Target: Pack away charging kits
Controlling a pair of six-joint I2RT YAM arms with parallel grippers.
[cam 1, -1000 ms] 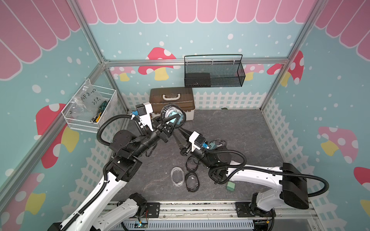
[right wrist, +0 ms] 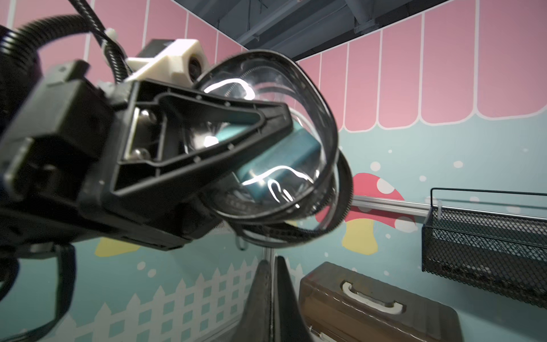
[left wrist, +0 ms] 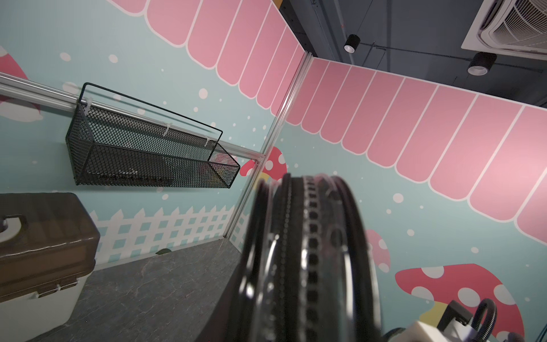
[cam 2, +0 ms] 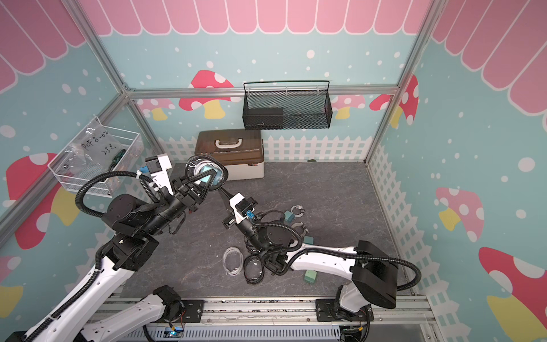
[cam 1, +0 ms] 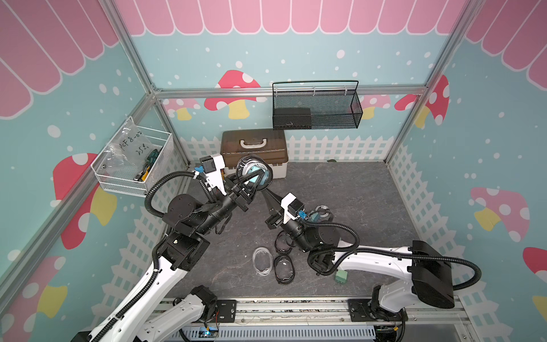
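My left gripper is shut on the round clear case (right wrist: 304, 165), which hangs in the air with its zipped rim turned towards the right arm. Through its clear face show a blue-green block and a white cable. In the left wrist view, the case's black zipper edge (left wrist: 307, 250) hides the left fingers. Below the rim dangles a small dark zipper pull (right wrist: 241, 244). My right gripper is shut with nothing between its fingers; the pull sits outside them, just above and left of the tips.
Behind the arms stands a box with a brown lid (cam 1: 253, 142). A black mesh basket (cam 1: 336, 114) hangs on the back wall, a white wire basket (cam 1: 134, 185) at left. Coiled cables (cam 1: 262, 250) and a green block (cam 1: 340, 276) lie on the floor.
The right fingers were apart below the case a second ago and are now together. As they closed, my right gripper's fingers missed the small dark zipper pull dangling from the case. Both arms shifted left and came back.
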